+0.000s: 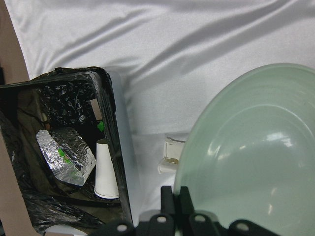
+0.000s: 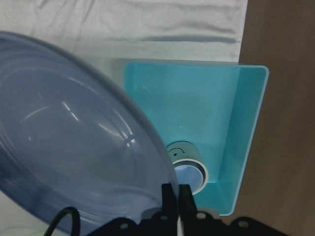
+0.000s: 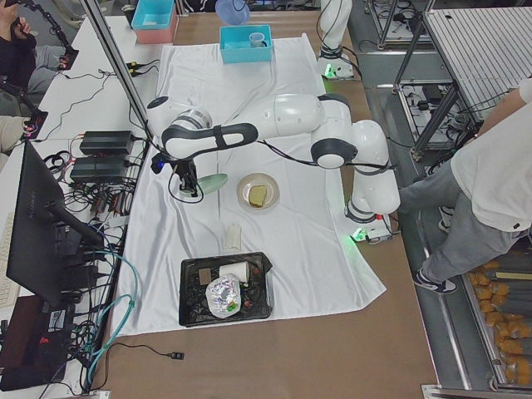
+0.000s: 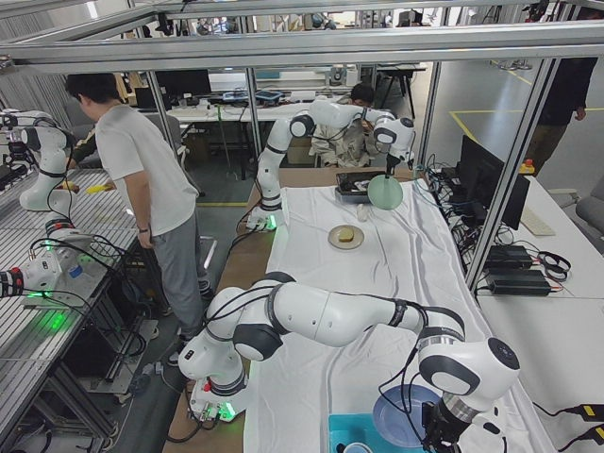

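Note:
My left gripper is shut on the rim of a pale green plate (image 1: pixel 246 147), held above the cloth beside a black-lined bin (image 1: pixel 106 118) holding a foil bundle (image 1: pixel 61 155) and a white paper cup (image 1: pixel 105 174). My right gripper is shut on the rim of a blue plate (image 2: pixel 74 142), held over or beside a turquoise tub (image 2: pixel 197 98) with a cup (image 2: pixel 192 174) inside. A beige plate with a yellow item (image 3: pixel 258 195) sits mid-cloth.
A small white object (image 1: pixel 170 155) lies near the bin. The white cloth (image 3: pixel 224 91) is largely clear around the middle. A monitor (image 3: pixel 41 233) and cables line one side; a person (image 3: pixel 482 191) stands on the other.

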